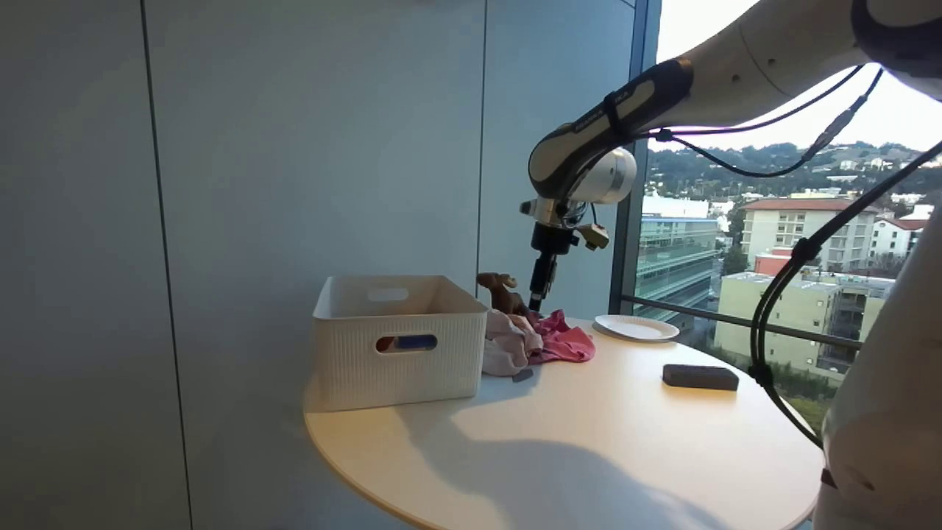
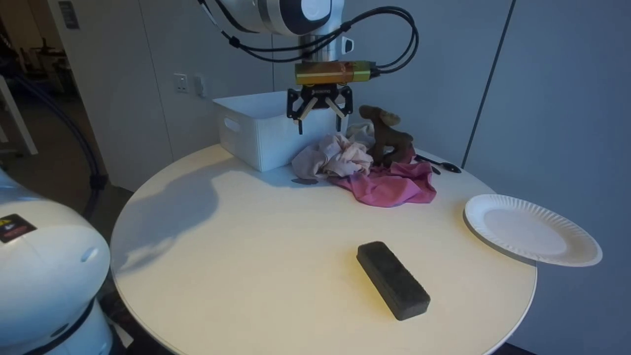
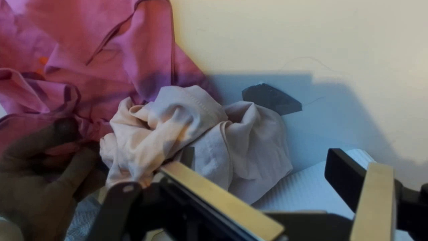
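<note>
My gripper (image 2: 319, 128) hangs open above the table, near the right end of the white bin in exterior view 2, with nothing between its fingers. A crumpled pale pink cloth (image 3: 176, 128) lies below it, against the bin's wall. Joined to that heap is a darker pink cloth (image 2: 390, 188), spread flatter on the table. Behind the cloths stands a brown moose-like plush toy (image 2: 387, 133), partly seen at the left of the wrist view. The white bin (image 1: 397, 358) shows something blue and red through its handle hole; most of its inside is hidden.
A dark grey oblong block (image 2: 393, 281) lies toward the front. The white paper plate (image 2: 526, 228) overhangs the table's edge. A black utensil (image 2: 443, 163) rests behind the cloths, and a small dark flat piece (image 3: 273, 98) lies beside them. Much of the table's middle is clear.
</note>
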